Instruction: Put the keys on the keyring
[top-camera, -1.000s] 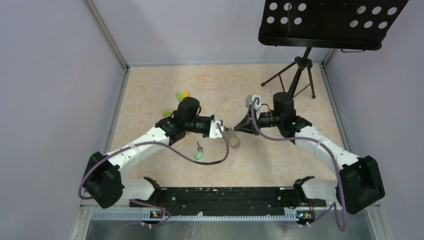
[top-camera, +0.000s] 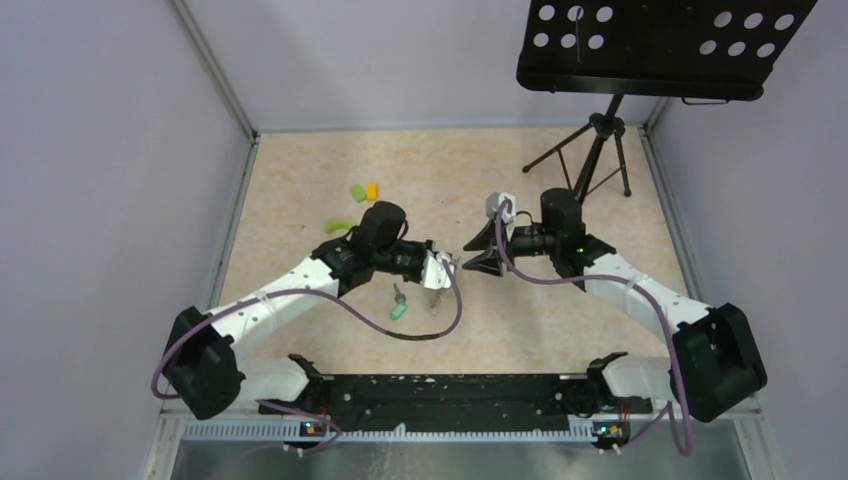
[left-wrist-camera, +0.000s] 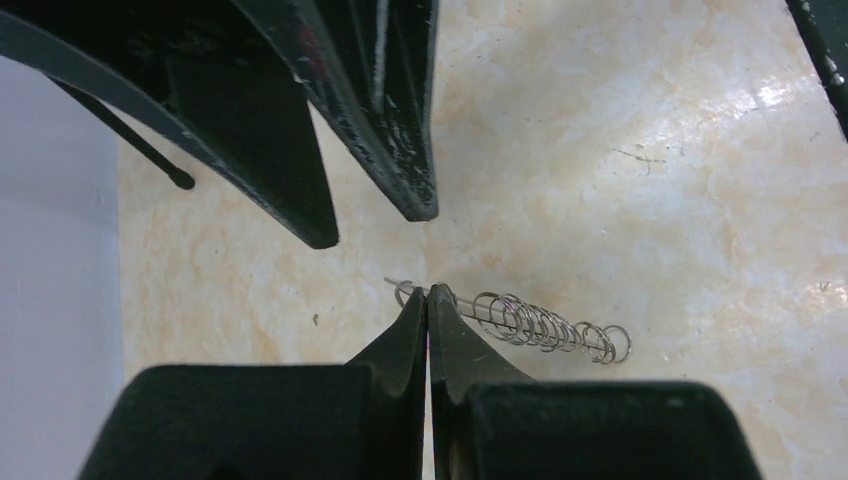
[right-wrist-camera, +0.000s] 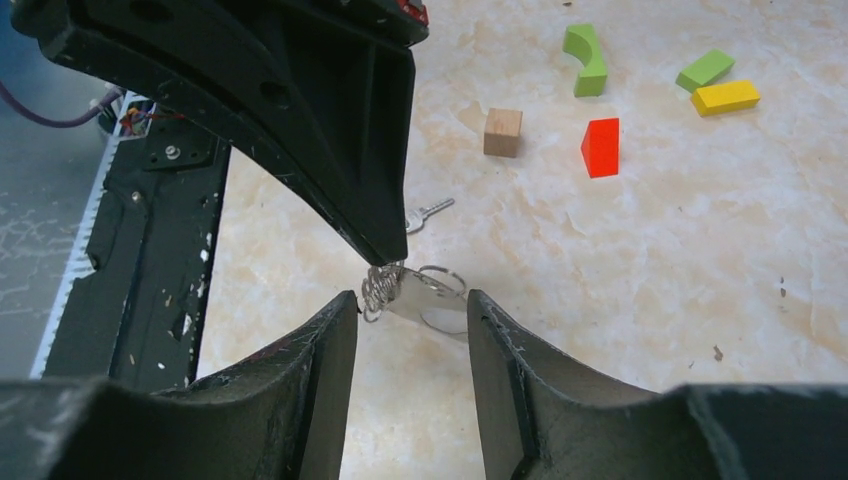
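Note:
In the left wrist view, a wire keyring rod with several loops (left-wrist-camera: 530, 322) lies across the tips of my left gripper, which is shut; the right wrist view shows this cluster of rings (right-wrist-camera: 380, 290), with a flat metal piece, hanging at that gripper's tip. My right gripper stands open just beside it, to the right in the top view, nothing between its fingers. A small key (right-wrist-camera: 432, 210) lies on the table in front, near a green piece (top-camera: 398, 311).
Wooden, red, green and yellow blocks lie toward the back left. A black music stand (top-camera: 640, 50) occupies the back right. The table's centre back is clear.
My right gripper has opened over the last second and shifted slightly left and down in the top view. The left gripper has moved down and slightly right, the hanging piece with it.

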